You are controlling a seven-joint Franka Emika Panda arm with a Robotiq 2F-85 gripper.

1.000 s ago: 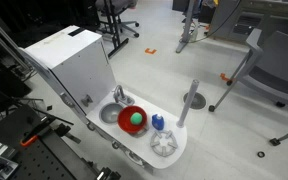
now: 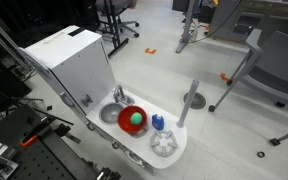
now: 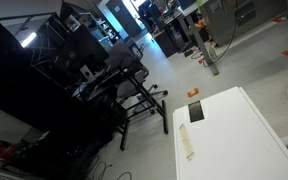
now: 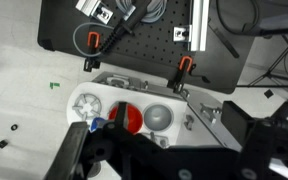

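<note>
A red bowl (image 2: 132, 121) with a green round object (image 2: 136, 119) inside rests on the white toy kitchen counter (image 2: 169, 105). Left of it is a small metal sink (image 2: 110, 113) with a faucet (image 2: 123, 96). On its other side lie a blue object (image 2: 158, 122) and a white round burner grate (image 2: 164, 143). In the wrist view my gripper is open, its dark fingers wide apart above the counter. Between them and beyond show the red bowl (image 4: 126, 117) and the sink (image 4: 158, 117). Neither exterior view clearly shows the gripper.
A tall white cabinet (image 2: 79, 68) stands at the counter's left end, and a grey post (image 2: 189, 102) rises at its back right. A black table (image 4: 164, 45) carrying cables and tools lies beside the counter. A grey chair (image 2: 269, 75) stands on the open floor.
</note>
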